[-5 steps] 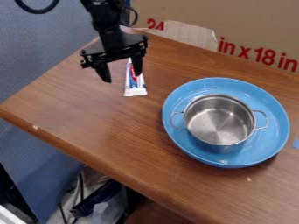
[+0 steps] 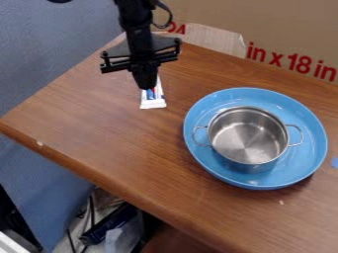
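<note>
My black gripper [image 2: 145, 81] hangs over a white toothpaste tube [image 2: 153, 101] with red and blue print, lying on the wooden table [image 2: 93, 128]. The fingertips reach down onto or just over the tube's upper part, hiding some of it; whether they grip it I cannot tell. To the right, a steel pot [image 2: 248, 136] with two handles stands on a light blue plate [image 2: 231, 179].
A large cardboard box [image 2: 264, 30] stands along the back. The table's near left edge drops to clutter below. The left part of the tabletop is clear.
My gripper has moved right, onto the toothpaste tube, and now covers more of it. The tube, pot and plate look unmoved.
</note>
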